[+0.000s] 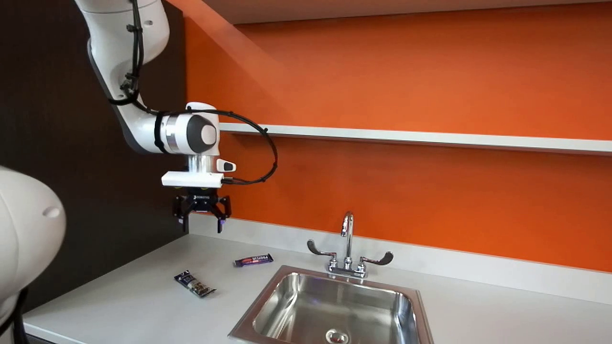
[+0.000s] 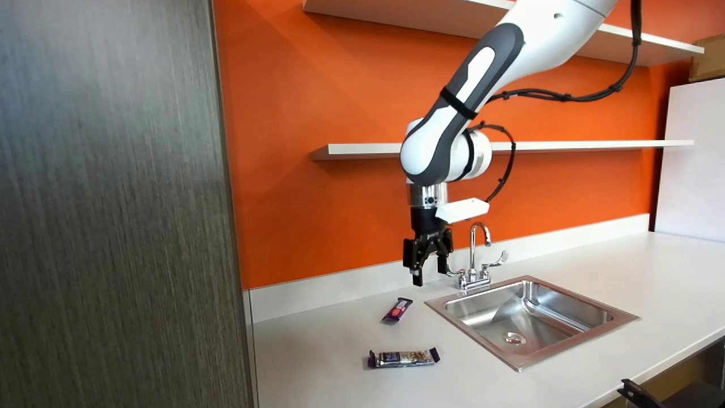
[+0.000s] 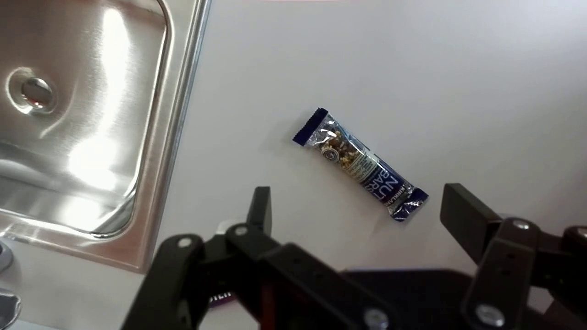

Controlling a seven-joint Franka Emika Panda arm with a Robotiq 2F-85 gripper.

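Observation:
Above the left part of the counter hangs my gripper, open and pointing down, with nothing between its fingers. A nut bar in a dark blue and clear wrapper lies flat on the counter. In the wrist view this nut bar lies at a slant, well below and beyond the fingertips. Closer to the back wall rests a purple protein bar. The wrist view shows only a sliver of the protein bar; the gripper hides the rest.
A steel sink is set into the counter beside the bars, with a faucet behind it. A white shelf runs along the orange wall. On the left stands a tall dark panel. The counter around the bars is clear.

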